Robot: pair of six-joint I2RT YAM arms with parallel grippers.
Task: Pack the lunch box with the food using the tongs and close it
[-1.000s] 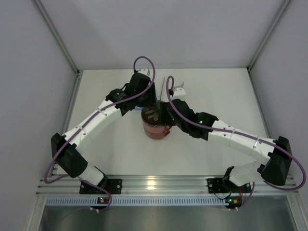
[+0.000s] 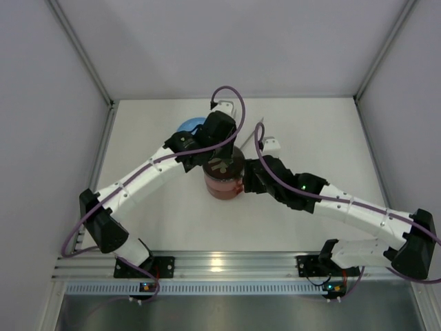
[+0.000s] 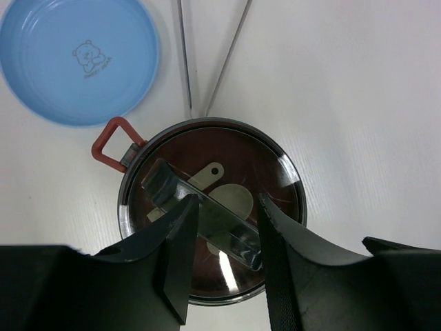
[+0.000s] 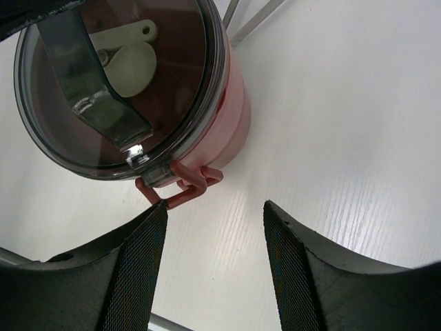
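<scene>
A round pink lunch box (image 2: 222,189) stands on the table, capped by a dark see-through lid (image 3: 213,148) with a strap-like handle (image 3: 220,227) across it. Pale utensils (image 3: 234,200) show beneath the lid. Red clasps stick out at its side, one of them (image 4: 189,196) near my right gripper. My left gripper is over the lid, fingers part open on either side of the handle's line; whether they touch it I cannot tell. Just right of the box, my right gripper stands open with nothing between its fingers.
A blue plate (image 3: 79,58) lies behind the box to the left, partly covered by my left arm in the top view. A pair of metal tongs lies behind the box. Table to the right is clear.
My left gripper has shifted right and toward the front, over the lid. The right gripper has moved right and slightly toward the front, away from the lid. The box has stayed in place.
</scene>
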